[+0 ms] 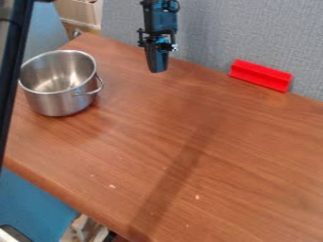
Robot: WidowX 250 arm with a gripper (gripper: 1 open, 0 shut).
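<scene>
My gripper (158, 59) hangs above the back of the wooden table, pointing down, its dark fingers shut with nothing visible between them. A steel pot (59, 82) with side handles stands on the left part of the table. A red block (260, 75), long and low, lies at the back right against the grey wall.
The wooden table (190, 161) is clear across its middle and front. A grey padded wall (240, 33) runs along the back. A dark bar crosses the upper left edge of the view.
</scene>
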